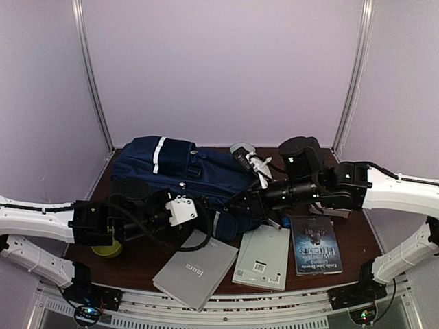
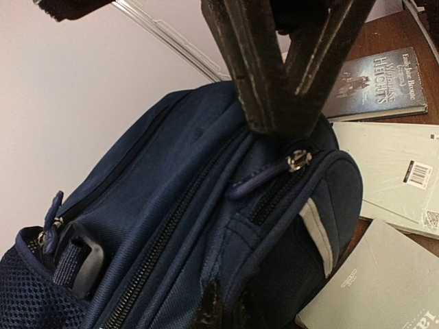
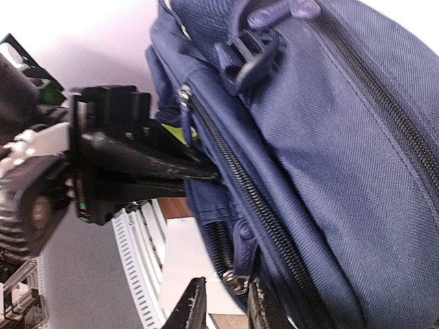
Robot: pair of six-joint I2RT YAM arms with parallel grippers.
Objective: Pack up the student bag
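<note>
The navy backpack (image 1: 219, 171) lies on the table, its zipped pocket and silver stripe towards the front. My left gripper is shut on the bag's cloth beside this pocket; the right wrist view shows its dark fingers (image 3: 182, 168) pinching the edge. Close to the pocket's zipper pull (image 3: 243, 250) is my right gripper, its fingertips part open, with the metal slider visible just beyond them. From the left wrist side, the right gripper's dark fingers (image 2: 274, 110) hang over that same zipper pull (image 2: 257, 179). Whether they touch it I cannot tell.
A grey "ianra" notebook (image 1: 195, 272), a pale book with a barcode (image 1: 262, 257) and the Wuthering Heights book (image 1: 315, 245) lie along the front. A yellow-green cup (image 1: 108, 248) stands at left, and a pale round container (image 1: 242, 147) behind the bag.
</note>
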